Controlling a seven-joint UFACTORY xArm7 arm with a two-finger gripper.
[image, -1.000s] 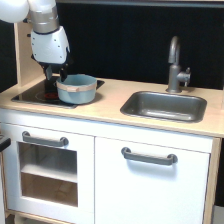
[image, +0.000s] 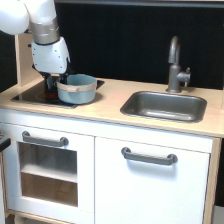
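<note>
A light blue-grey pot (image: 80, 91) sits on the dark stove top (image: 38, 96) at the counter's left side. From the upper left the white arm reaches down, and its black gripper (image: 55, 81) is at the pot's left rim, overlapping it in the view. The fingers are small and dark against the stove and the black backdrop, so whether they are apart, or touching the pot, is unclear. The pot's inside is mostly out of sight.
A metal sink (image: 165, 105) with a dark faucet (image: 177, 68) occupies the counter's right side. Bare wooden counter (image: 112, 97) lies between pot and sink. Below are a white cabinet door (image: 150, 180) and an oven door (image: 45, 170), both with grey handles.
The arm and gripper have come slightly lower at the pot's left rim. The pot looks to be in about the same place.
</note>
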